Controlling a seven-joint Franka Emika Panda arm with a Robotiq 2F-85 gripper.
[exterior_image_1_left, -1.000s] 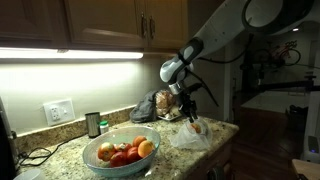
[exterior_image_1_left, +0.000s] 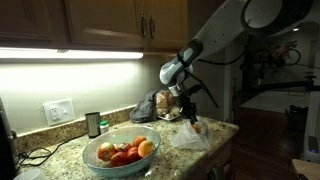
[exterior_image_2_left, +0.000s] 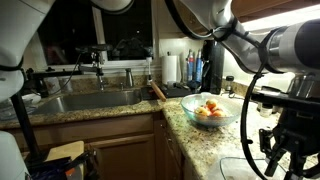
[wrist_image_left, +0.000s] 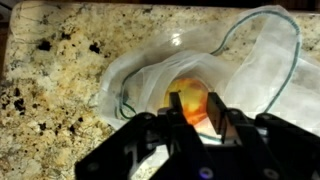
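An orange-and-yellow fruit (wrist_image_left: 187, 98) lies within the mouth of a white mesh bag (wrist_image_left: 150, 68) with a dark green drawstring. In the wrist view my gripper reaches down into the bag, its fingers shut on the fruit; the fingers hide part of it. Exterior view 1 shows the bag (exterior_image_1_left: 188, 140) on the counter near its front edge, with the fruit a small patch of orange below the gripper. In exterior view 2 the arm covers most of this spot, and only some pale mesh shows.
A large pale bowl (exterior_image_1_left: 98, 171) holding several red and orange fruits stands on the speckled counter (exterior_image_1_left: 172, 163), left of the bag in exterior view 1. Dark and brown bags (exterior_image_1_left: 146, 108) rest against the wall behind. A sink (exterior_image_2_left: 80, 100) lies farther along.
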